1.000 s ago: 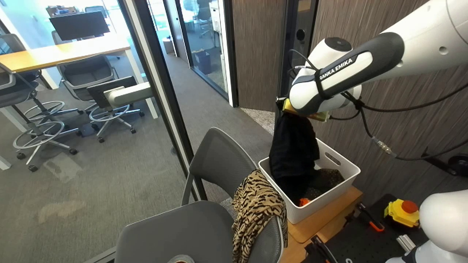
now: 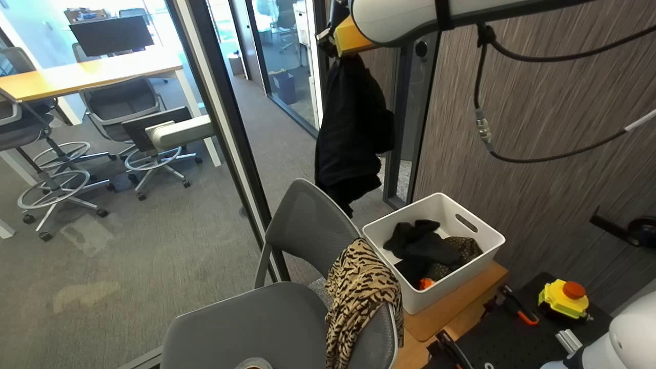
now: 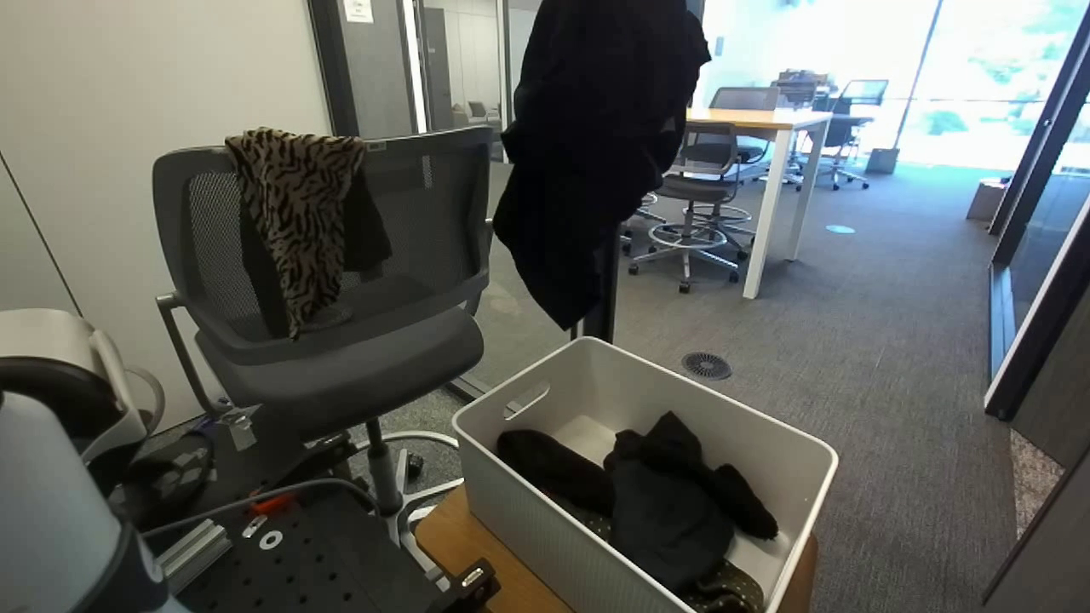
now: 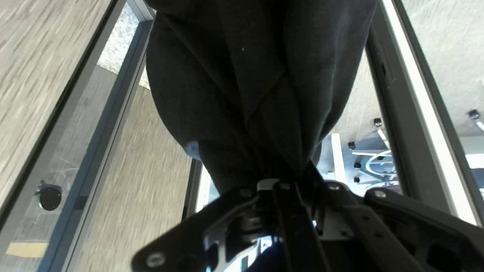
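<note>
A large black cloth [image 2: 350, 129] hangs from my gripper [image 2: 329, 43], which is shut on its upper end, high above the floor. In the wrist view the cloth [image 4: 263, 86] bunches at the fingertips and spreads away in folds. Exterior view 2 shows the cloth [image 3: 603, 143] dangling clear of the white bin, with the gripper out of frame above. The white bin [image 3: 572, 352] holds more dark clothes [image 3: 669, 511], among them a dotted brown piece [image 2: 462, 246] and a small orange bit [image 2: 425, 283]. A tiger-striped cloth [image 2: 363, 289] drapes over the chair's back and arm side.
A grey office chair [image 2: 240, 326] stands beside the bin. The bin rests on a wooden surface [image 2: 443, 329] by a black pegboard bench with a red-and-yellow emergency button [image 2: 566, 298]. Glass partition frames [image 2: 230, 123] stand near the hanging cloth.
The arm has risen and swung left in exterior view 1, carrying the black cloth up out of the bin. The chair, the striped cloth and the bin have stayed put.
</note>
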